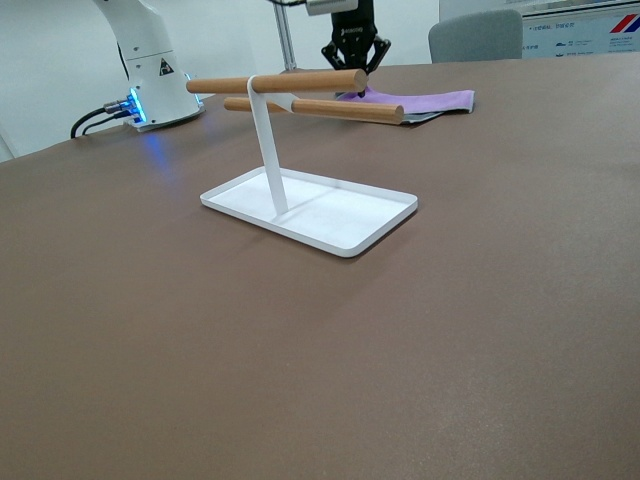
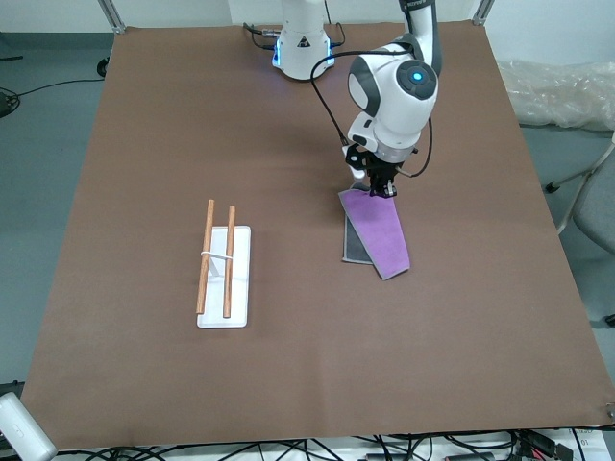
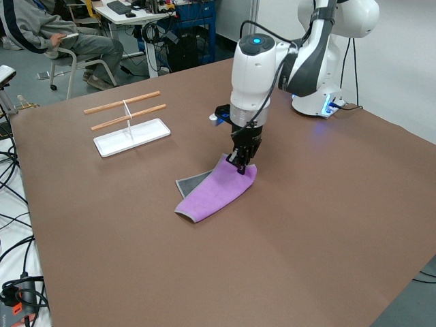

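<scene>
The arm's black gripper [image 2: 382,190] is down at the back corner of a folded cloth, purple on one side and grey on the other. In the right view the gripper [image 3: 242,168] touches the cloth [image 3: 214,194]; whether its fingers are open or closed is unclear. A white tray [image 1: 340,215] with two wooden bars [image 1: 300,82] on a white post stands apart from the cloth, left of it in the left view.
The white robot base [image 2: 300,53] with cables is at the back of the brown table [image 2: 144,336]. The table's front and sides are mostly clear. Cables lie beyond the front edge.
</scene>
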